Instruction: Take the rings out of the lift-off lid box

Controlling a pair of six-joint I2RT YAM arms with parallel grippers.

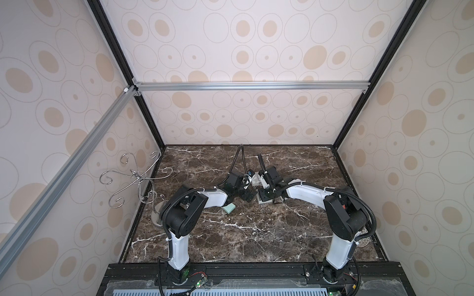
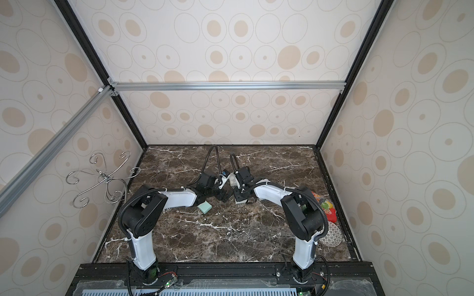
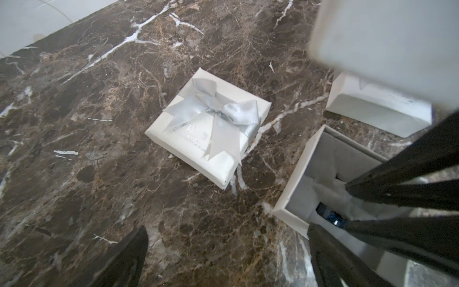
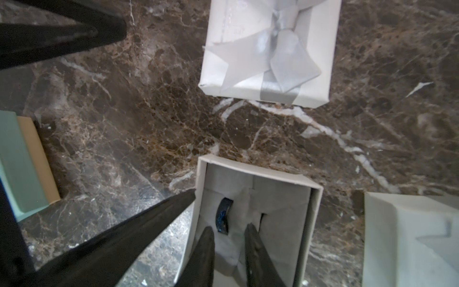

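Observation:
The open lift-off lid box (image 4: 308,224) holds a dark blue ring (image 4: 222,215) on its grey inner lining. Its white lid with a silver bow (image 3: 203,129) rests on the counter beside it. A second white piece (image 3: 380,110) lies on the box's other side. My right gripper hangs over the box near the ring, fingers empty and parted. My left gripper stands open at the box's edge, nothing between its fingers.
A mint green box (image 4: 24,162) lies on the dark marble counter (image 1: 246,231). The two arms meet closely at the middle. The front of the counter is largely clear.

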